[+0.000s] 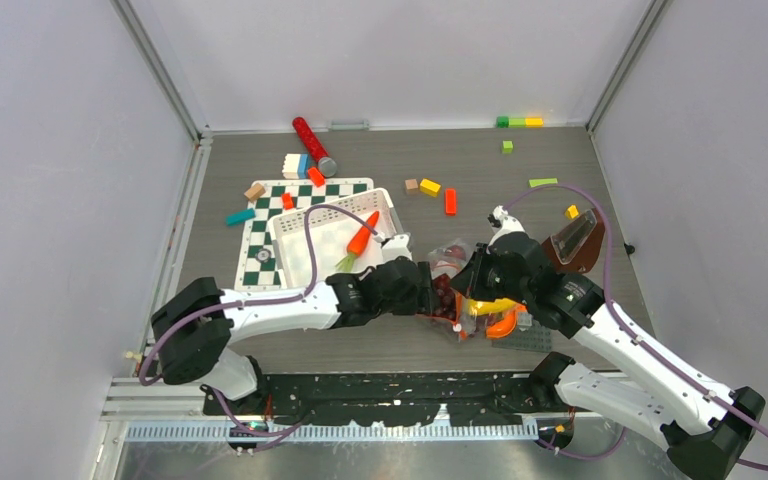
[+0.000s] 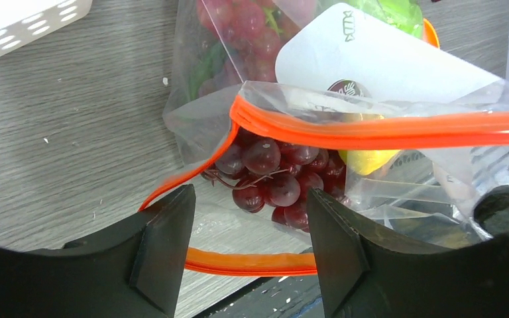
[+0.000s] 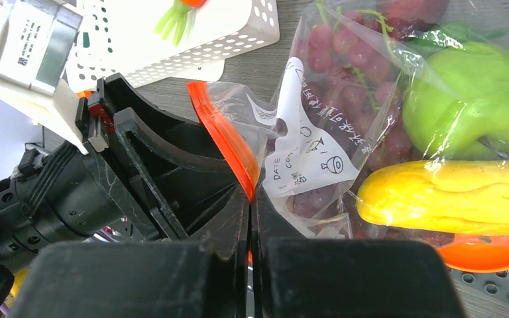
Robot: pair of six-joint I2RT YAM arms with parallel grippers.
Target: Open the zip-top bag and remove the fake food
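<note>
The clear zip top bag (image 3: 344, 79) lies on the table, its orange zip strip (image 2: 397, 130) spread apart into a wide mouth. Dark red grapes (image 2: 282, 189) show through that mouth; a green pepper-like piece (image 3: 467, 93) and a yellow piece (image 3: 444, 199) lie deeper inside. My left gripper is part open at the mouth, fingers apart, the grapes just beyond its tips and nothing clearly held. My right gripper is shut on the bag's orange edge. A fake carrot (image 1: 361, 238) lies in the white basket (image 1: 282, 240).
The basket stands on a green checkered board (image 1: 250, 262), left of the bag. Small blocks such as an orange one (image 1: 450, 201) are scattered behind. A brown container (image 1: 577, 242) stands beyond the right arm. A grey perforated piece (image 3: 494, 285) lies by the bag.
</note>
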